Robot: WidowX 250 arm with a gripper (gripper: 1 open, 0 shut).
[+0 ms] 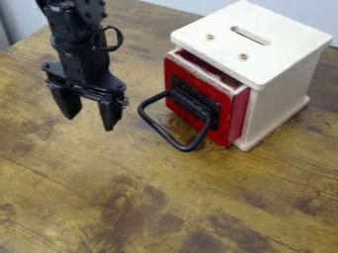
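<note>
My black gripper (87, 109) hangs over the wooden table at the upper left, fingers apart with nothing between them. To its right stands a white wooden box (276, 91) with a slot and screws on top. Its red drawer faces left toward the gripper and carries a black handle (166, 136), a loop that sticks out low toward the front. The gripper is a short way left of the handle, apart from it.
The wooden table (106, 198) is bare across the front and left. A pale wall (20, 15) shows behind the table at the top left.
</note>
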